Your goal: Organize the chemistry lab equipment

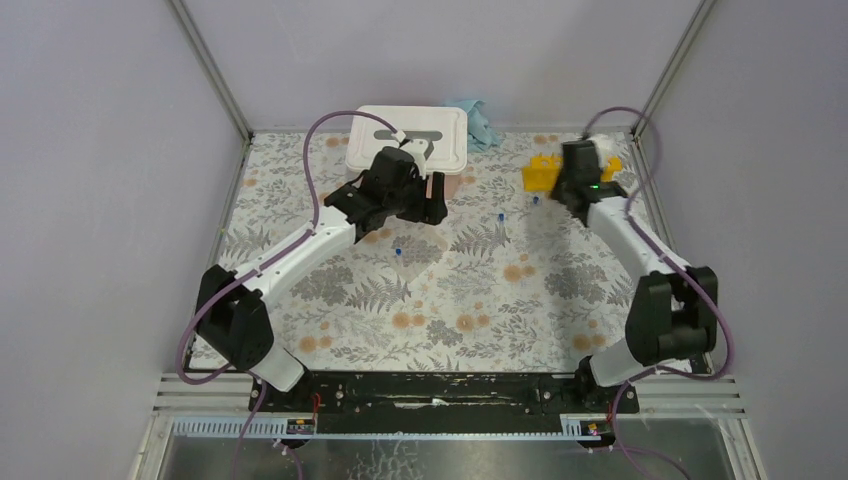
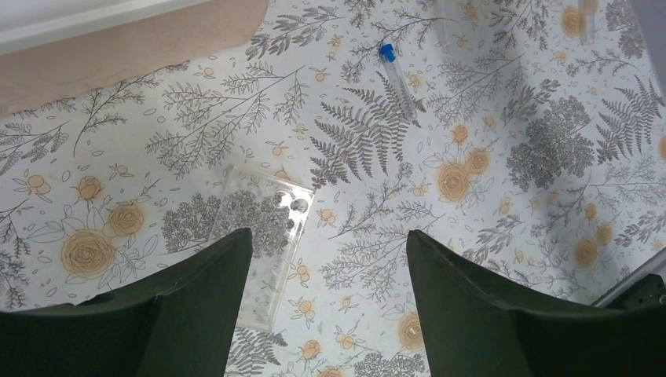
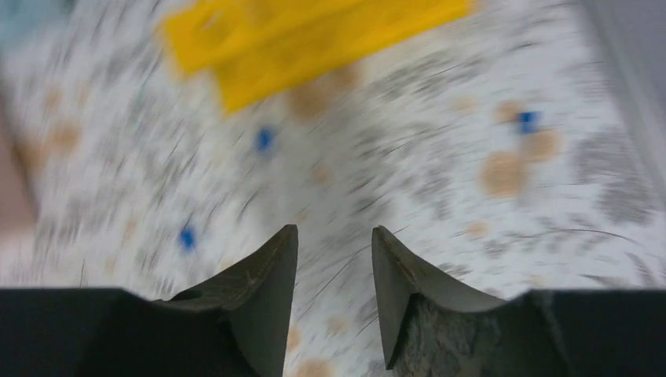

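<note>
A yellow tube rack (image 1: 540, 176) stands at the back right, partly behind my blurred right gripper (image 1: 568, 195), whose fingers in the right wrist view show a gap with nothing clear between them. Small blue-capped tubes lie loose on the mat; one (image 2: 397, 82) is near the middle, others (image 3: 528, 137) appear blurred below the rack. A clear flat plastic piece (image 2: 259, 251) lies under my left gripper, which stands open and empty.
A white-lidded pinkish box (image 1: 405, 125) sits at the back centre with a light blue cloth (image 1: 476, 122) beside it. The front of the floral mat is clear.
</note>
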